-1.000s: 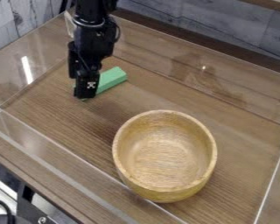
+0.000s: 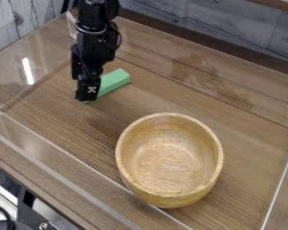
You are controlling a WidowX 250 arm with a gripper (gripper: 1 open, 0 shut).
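My black gripper (image 2: pixel 89 83) points down at the upper left, its fingers open, low over the table beside a green block (image 2: pixel 108 83). The block lies at a slant just right of the fingers, its lower-left end partly hidden by them; whether they touch it I cannot tell. A large empty wooden bowl (image 2: pixel 169 158) stands at the lower right, apart from both.
The wooden table (image 2: pixel 207 72) is clear across the middle and upper right. Its left edge has clear strips of plastic, and black items lie beyond it at the bottom left corner.
The gripper has shifted slightly to the left and up in the view. The green block and bowl look unmoved.
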